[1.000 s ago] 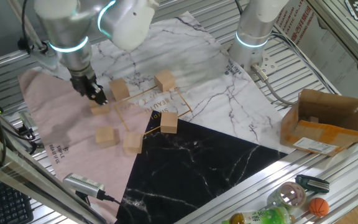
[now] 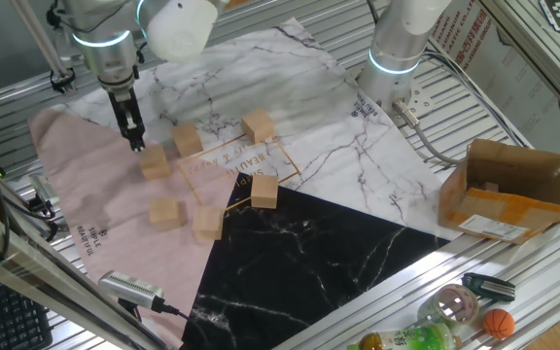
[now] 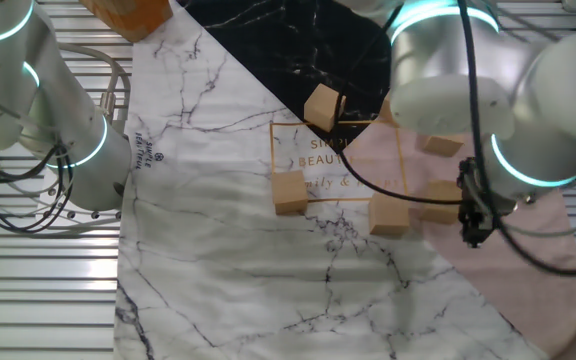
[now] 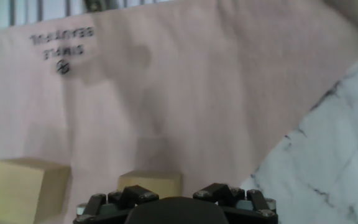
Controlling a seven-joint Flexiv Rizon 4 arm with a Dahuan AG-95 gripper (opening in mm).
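Observation:
Several plain wooden cubes lie on the cloth. In exterior view 1 the nearest cube (image 2: 155,163) sits on the pink part, just below the fingertips of my gripper (image 2: 138,148). Another cube (image 2: 187,138) stands to its right, and a third cube (image 2: 166,213) lies nearer the front. From exterior view 2, my gripper (image 3: 474,238) hangs beside a cube (image 3: 442,202) partly crossed by a cable. The wrist view has the gripper with its fingers apart; a cube (image 4: 151,183) shows partly behind the left finger, and another cube (image 4: 23,190) lies farther left.
An open cardboard box (image 2: 504,194) stands at the right. My arm's base (image 2: 389,78) rises at the back of the cloth. Along the front right are a bottle (image 2: 421,338) and a small orange ball (image 2: 498,323). The black marble area (image 2: 299,262) is bare except for a cube at its back corner.
My gripper has shifted left in exterior view 1 and turned to point more steeply down, uncovering more of the nearest cube. The cubes stay where they were.

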